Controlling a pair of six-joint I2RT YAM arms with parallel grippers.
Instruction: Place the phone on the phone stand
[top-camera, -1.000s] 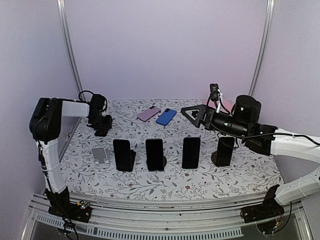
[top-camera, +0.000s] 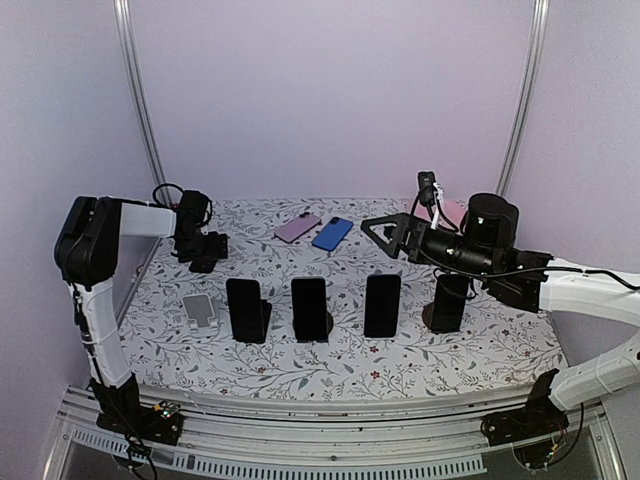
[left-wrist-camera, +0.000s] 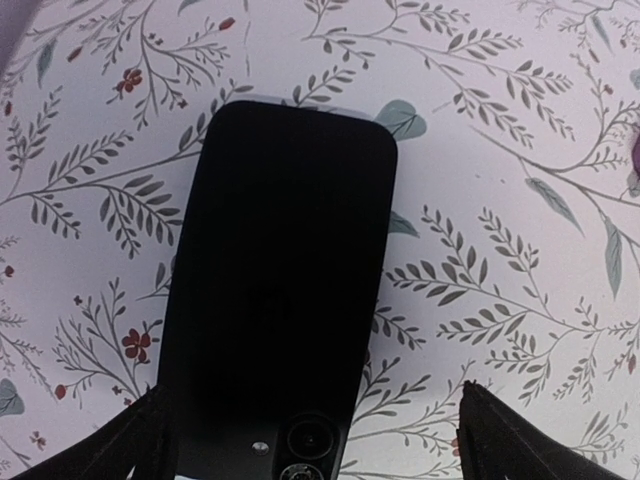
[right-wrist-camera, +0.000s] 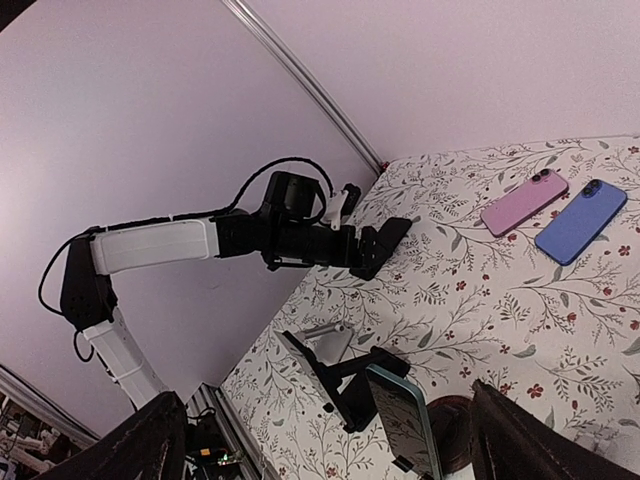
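A black phone (left-wrist-camera: 275, 270) lies face down on the floral surface, camera end toward my left gripper, which is open just over it with a fingertip on either side. In the top view that gripper (top-camera: 214, 245) is at the back left. A small pale empty stand (top-camera: 199, 310) sits front left, beside a row of stands holding upright phones (top-camera: 310, 308). My right gripper (top-camera: 385, 233) hangs open above the right half of the table, nothing between its fingers.
A pink phone (top-camera: 297, 227) and a blue phone (top-camera: 332, 233) lie at the back middle. Four phones stand in the front row. The centre of the surface is clear.
My right arm has shifted down very slightly. My left gripper has barely moved over the black phone.
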